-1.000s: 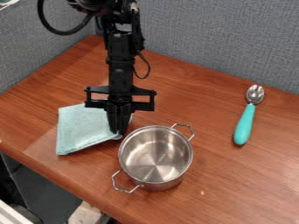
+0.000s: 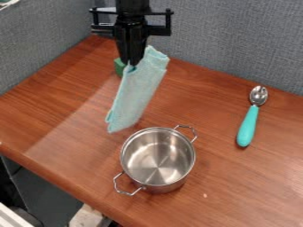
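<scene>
My gripper (image 2: 133,60) is high at the top centre, shut on a pale mint cloth (image 2: 136,89) that hangs down from it over the wooden table. The cloth's lower corner is above and left of a steel pot (image 2: 158,161) with two wire handles, which stands near the front of the table.
A spoon with a turquoise handle (image 2: 247,126) lies at the right. A small green object (image 2: 119,66) is partly hidden behind the gripper. Grey walls bound the back and left. The left part of the table (image 2: 53,111) is bare.
My gripper has risen and moved toward the back, lifting the cloth off the table from left of the pot; the cloth now hangs. The pot and spoon are unmoved.
</scene>
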